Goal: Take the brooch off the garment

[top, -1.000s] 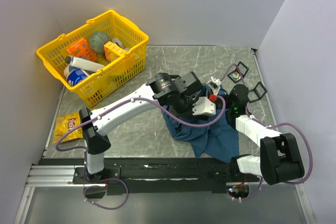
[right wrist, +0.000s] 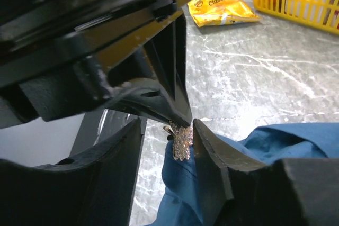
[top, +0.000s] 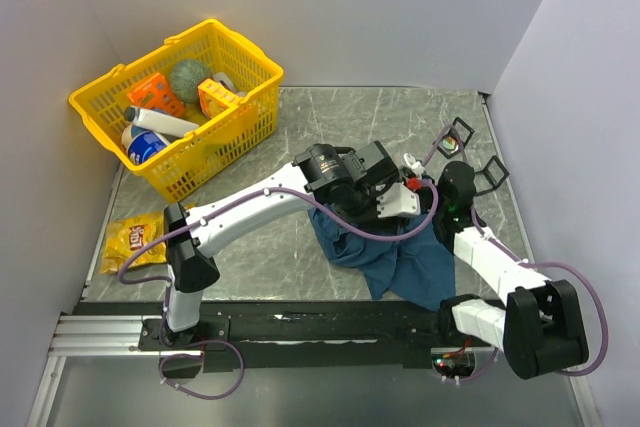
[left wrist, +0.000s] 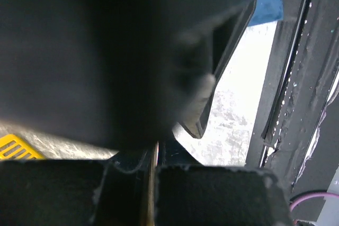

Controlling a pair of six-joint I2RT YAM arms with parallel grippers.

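Note:
The blue garment [top: 385, 262] lies crumpled under both arms at the right of the table. In the right wrist view a small glittering brooch [right wrist: 181, 144] stands at a raised fold of the garment [right wrist: 183, 175]. At the brooch's upper end, the dark tip of my left gripper is shut on it. Around the brooch my right gripper is part open, its right finger [right wrist: 204, 154] close beside it; whether they touch is unclear. In the left wrist view a large dark blurred shape covers the space ahead of my left gripper, and the brooch is hidden.
A yellow basket [top: 262, 92] of goods stands at the back left, with a yellow snack bag [top: 130, 242] before it. Black frames [top: 490, 175] lie at the right edge. Both arms crowd together over the garment; the left middle of the table is clear.
Over the last second my left arm has shifted a little to the right. My right arm's elbow has moved slightly right and toward the front. The garment lies about the same.

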